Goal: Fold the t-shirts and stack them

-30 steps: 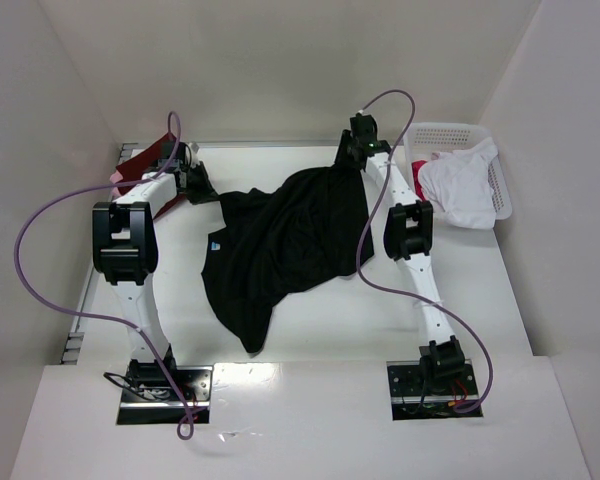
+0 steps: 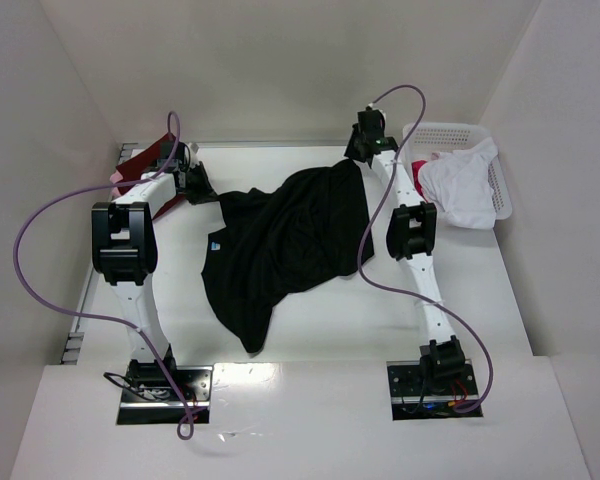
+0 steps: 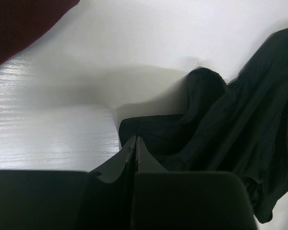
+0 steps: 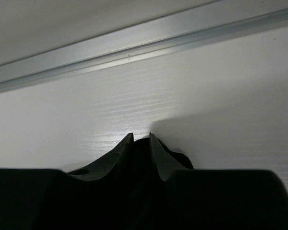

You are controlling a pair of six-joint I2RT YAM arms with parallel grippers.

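Note:
A black t-shirt (image 2: 290,235) lies spread and rumpled across the middle of the table, with a small blue-white label on its left part. At its upper left corner is my left gripper, fingertips together on the dark cloth (image 3: 221,129), which runs up to them in the top view. My right gripper is at the shirt's upper right end, near the table's back edge. A narrow gap separates its fingertips, and black cloth (image 4: 180,158) shows between and beyond them. How much fabric lies deeper in those fingers is hidden.
Dark red folded cloth (image 2: 132,170) lies at the far left, partly behind my left arm. At the back right stands a white basket (image 2: 438,130) holding white and red cloth. The table's front strip (image 2: 310,330) is clear, and a metal rail (image 4: 134,51) borders the back.
My right gripper and forearm have shifted slightly to the right in the top view. The left arm and the main spread of the shirt look unchanged.

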